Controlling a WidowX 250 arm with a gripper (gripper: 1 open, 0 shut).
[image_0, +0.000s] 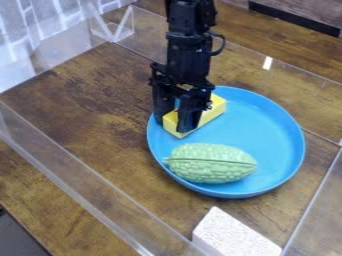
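My black gripper reaches down from the top centre onto a yellow block in the blue plate, shut with the block between its fingers, though the fingertips are partly hard to make out. A green bitter melon lies in the front part of the plate, apart from the gripper.
A white speckled block lies at the front right. Clear plastic walls border the wooden surface, whose left part is bare.
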